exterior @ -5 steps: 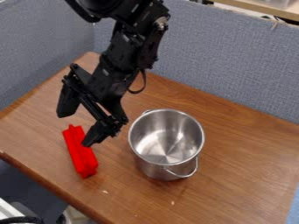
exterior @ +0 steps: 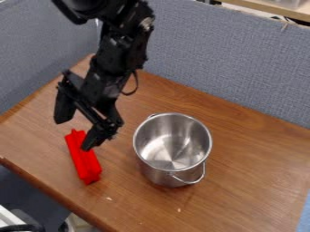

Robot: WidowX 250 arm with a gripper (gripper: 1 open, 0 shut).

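Observation:
My black gripper (exterior: 87, 136) hangs over the left part of the wooden table, its fingertips just above the upper end of a red oblong object (exterior: 85, 161). Whether the fingers are apart or closed is hard to make out in this view. A steel pot (exterior: 172, 145) with wire handles stands to the right of the gripper, upright.
Grey padded walls (exterior: 224, 63) line the back and left of the table. The right part of the table is clear. A pale wooden surface shows beyond the back wall at top right.
The arm has shifted left. The red object and the pot have not moved.

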